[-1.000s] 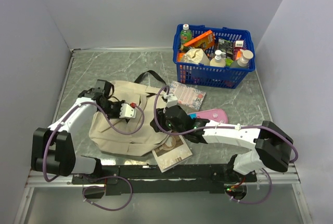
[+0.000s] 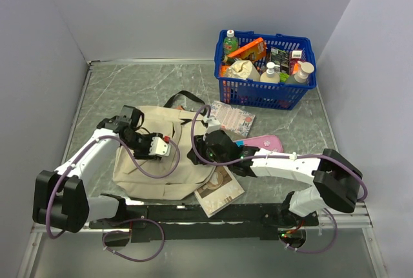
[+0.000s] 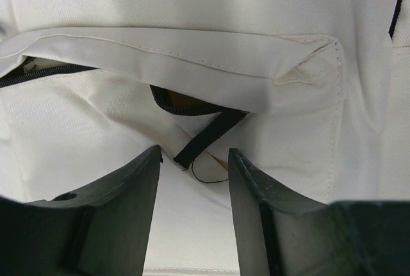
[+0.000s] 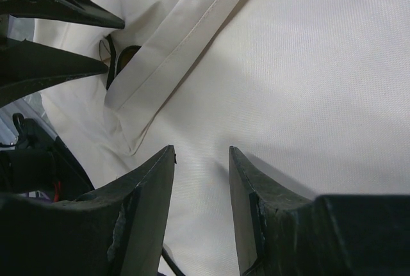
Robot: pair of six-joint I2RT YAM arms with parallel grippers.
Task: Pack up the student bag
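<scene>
The beige cloth bag (image 2: 151,181) lies flat on the grey table under both arms. In the left wrist view a black zipper pull tab (image 3: 208,139) hangs from a half-covered zipper below a cloth flap (image 3: 211,64). My left gripper stands open over that tab, with no grip on it. Smooth bag cloth fills most of the right wrist view, and my right gripper is open above it with nothing between its fingers. The left gripper's fingers (image 4: 77,68) appear at the upper left there, close to the flap.
A beige-and-brown book (image 2: 221,192) lies by the bag's lower right. A patterned notebook (image 2: 233,119) and a pink case (image 2: 264,142) lie right of it. At the back right stands a blue basket (image 2: 263,94) full of groceries. Open table lies at the back left.
My left gripper has come slightly toward the front of the table. The bag and the book under its edge have shifted a little the same way. The right arm looks nearly still.
</scene>
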